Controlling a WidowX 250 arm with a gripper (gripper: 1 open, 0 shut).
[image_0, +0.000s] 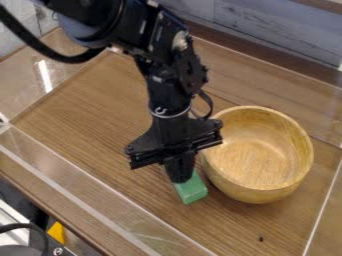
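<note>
My black gripper (177, 160) is shut and hangs low over a green block (189, 192) that lies on the wooden table. The gripper hides much of the block; whether the fingertips touch it I cannot tell. Just right of both stands a round wooden bowl (261, 155), which looks empty.
The wooden table (80, 120) is clear to the left and behind the arm. A wooden wall (267, 30) runs along the back. A black cable and a small yellow object (56, 232) are at the lower left edge.
</note>
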